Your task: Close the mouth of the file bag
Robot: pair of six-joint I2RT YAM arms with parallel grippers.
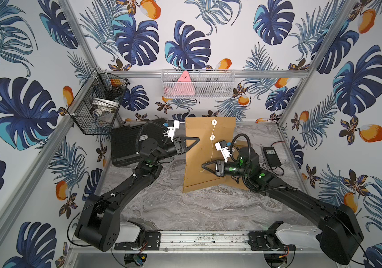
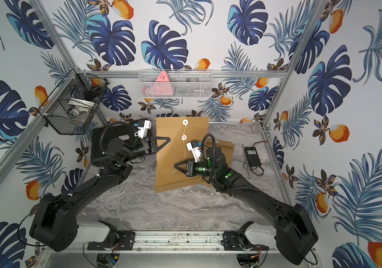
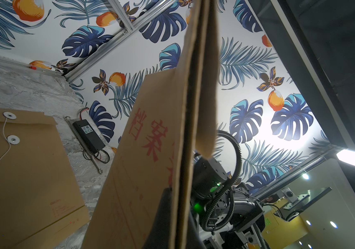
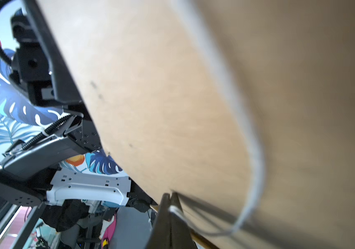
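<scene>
A brown file bag (image 1: 195,156) stands upright between the grippers, two white buttons (image 1: 214,122) and a string (image 1: 212,149) on its face; red characters show in the left wrist view. My left gripper (image 1: 193,143) is shut at the bag's left edge; the left wrist view sees that edge end-on, so whether it pinches it is unclear. My right gripper (image 1: 205,165) is low on the bag's face. In the right wrist view its fingertips (image 4: 165,199) are shut on the white string (image 4: 257,166), which loops up across the face.
A second file bag (image 3: 28,174) lies behind on the marble table (image 1: 155,210). A black case (image 1: 128,143) is at back left, a power adapter (image 1: 271,156) at right, with wire baskets (image 1: 168,93) on the walls. The front of the table is clear.
</scene>
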